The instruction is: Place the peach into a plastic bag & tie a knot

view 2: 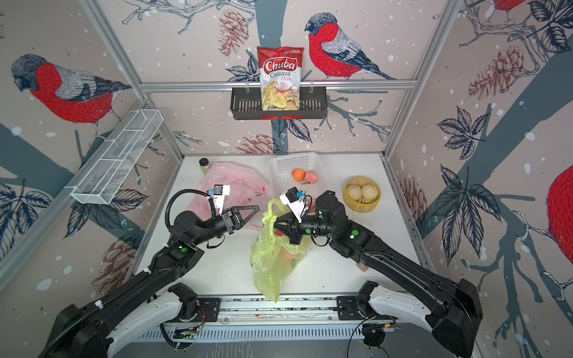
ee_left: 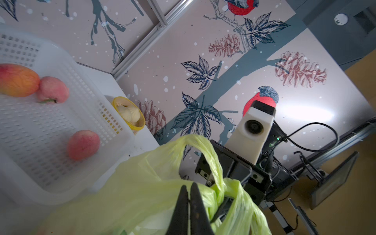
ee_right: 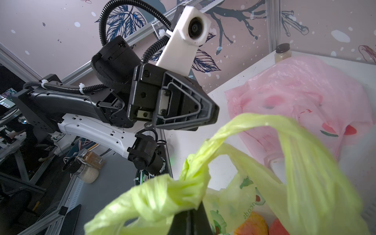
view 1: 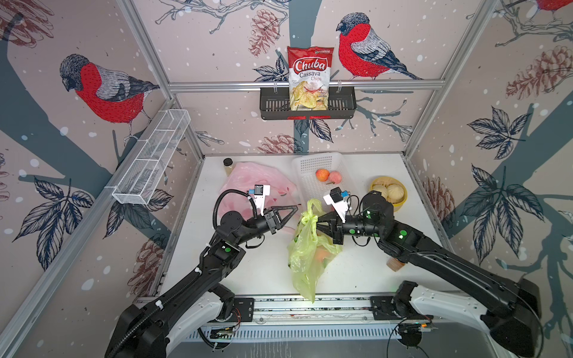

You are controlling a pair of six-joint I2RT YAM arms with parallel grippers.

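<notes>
A yellow-green plastic bag (view 1: 307,256), twisted at its top, hangs from my right gripper (view 1: 319,225), which is shut on its gathered neck. Fruit (ee_right: 251,224) lies inside the bag's lower part, faint through the film in the top views. A loop of handle (ee_right: 270,121) arches above the twisted knot-like bunch (ee_right: 172,192) in the right wrist view. To the left of the bag, apart from it, my left gripper (view 1: 296,208) is shut with nothing between its fingers. In the left wrist view the bag (ee_left: 156,176) stands beyond those fingertips.
A white perforated basket (view 1: 307,179) with a mango and two peaches stands behind the bag. Back left lies a pink bag (view 1: 256,179), a jar (view 1: 228,167) behind it. A yellow bowl (view 1: 398,201) sits at the right. The front left table is clear.
</notes>
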